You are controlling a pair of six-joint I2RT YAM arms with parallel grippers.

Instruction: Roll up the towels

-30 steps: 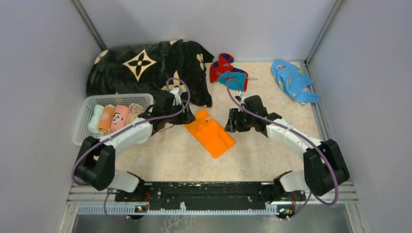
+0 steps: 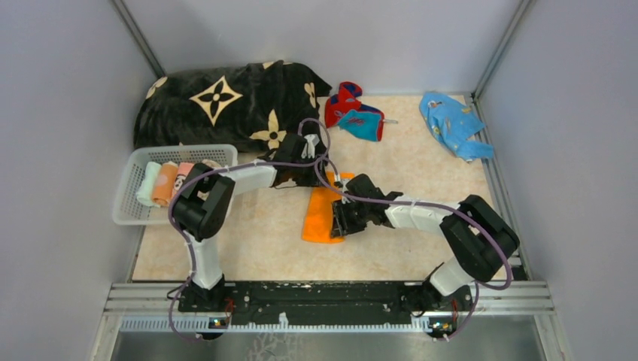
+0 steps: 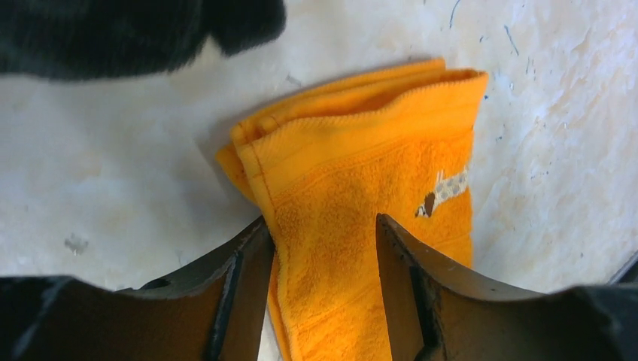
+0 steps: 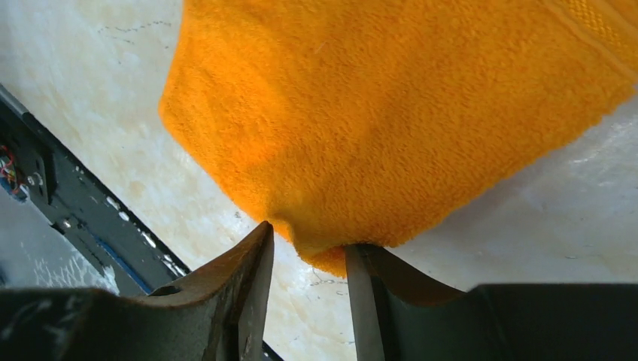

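Observation:
An orange towel lies flat and folded on the table, its long side running nearly front to back, partly hidden by both arms. At its far end is my left gripper, part open; one finger stands at the towel's side edge and the other over its surface, the layered folded edge showing just beyond. Near the towel's front right sits my right gripper, also part open. A towel corner bunches up there, and one fingertip touches that corner. Neither finger is closed on cloth.
A white basket at left holds several rolled towels. A dark patterned blanket lies at the back left. Red-and-teal cloth and a blue cloth lie behind. Table on the right is mostly clear.
The towel has turned from slanted to nearly straight front to back. My left gripper moved right and slightly back; my right gripper moved left and toward the front.

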